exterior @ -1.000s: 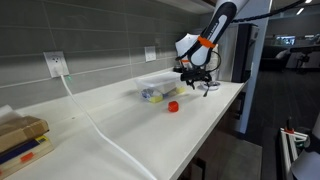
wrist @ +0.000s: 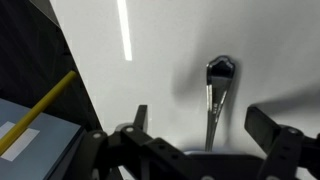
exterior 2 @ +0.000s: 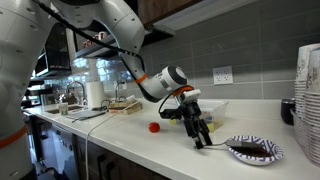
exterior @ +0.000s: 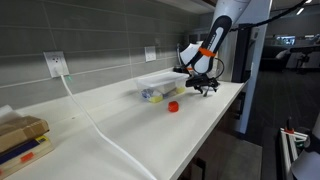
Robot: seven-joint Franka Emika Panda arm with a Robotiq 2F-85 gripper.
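A utensil with a dark handle tip and a thin metal shaft lies on the white counter in the wrist view. Its dark broad part rests over a blue-and-white patterned plate in exterior view 2, while the handle reaches out over the counter. My gripper is open, its two fingers on either side of the shaft and not touching it. From the side, the gripper is low, close to the counter by the handle. The plate is mostly hidden by the gripper in the wrist view.
A red object sits alone on the counter. Behind the arm stands a clear bin with yellow items near it. Stacked dishes rise at the far right. The counter's middle is free.
The arm has come down, bringing my gripper lower toward the counter near the plate. The red object and the bin have not moved.
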